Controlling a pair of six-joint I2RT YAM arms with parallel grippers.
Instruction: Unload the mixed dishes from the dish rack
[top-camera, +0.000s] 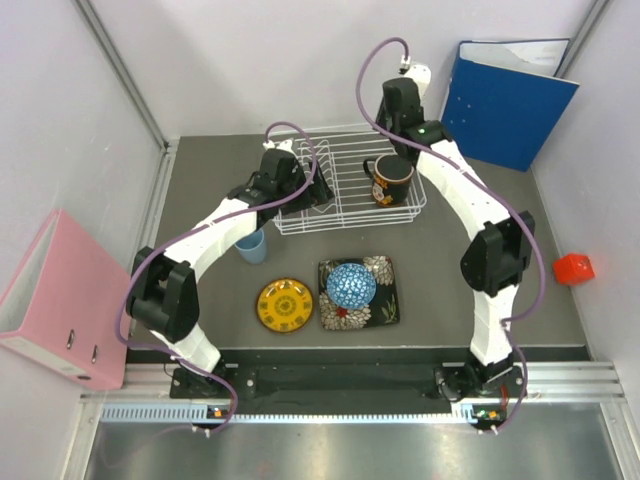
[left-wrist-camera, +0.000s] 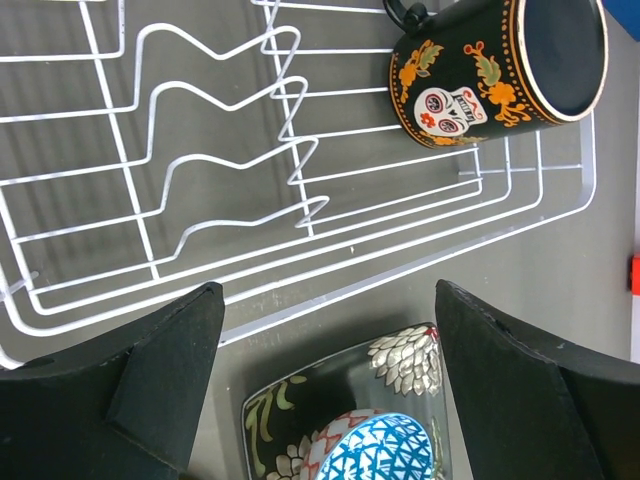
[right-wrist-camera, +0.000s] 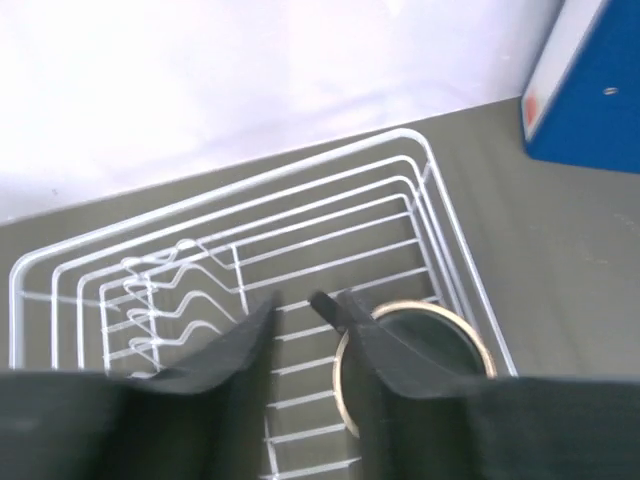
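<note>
The white wire dish rack (top-camera: 350, 214) holds a black mug (top-camera: 390, 190) with orange flowers and a skull, at its right end; the handle points left. In the right wrist view, the mug's pale-rimmed mouth (right-wrist-camera: 425, 335) is partly covered by a dark finger. My right gripper is above the rack near the mug; its blurred fingers are a little apart, with nothing seen between them. My left gripper hangs over the rack's left part, fingers part open and empty. On the table lie a patterned square plate (top-camera: 386, 309) with a blue bowl (top-camera: 351, 286) on it, and a yellow plate (top-camera: 284, 305).
A blue cup (top-camera: 252, 247) stands left of the rack, partly under the left arm. A blue binder (top-camera: 505, 110) is at the back right, a pink binder (top-camera: 75, 310) at the left, and a red block (top-camera: 574, 268) at the right. Counter right of the plates is clear.
</note>
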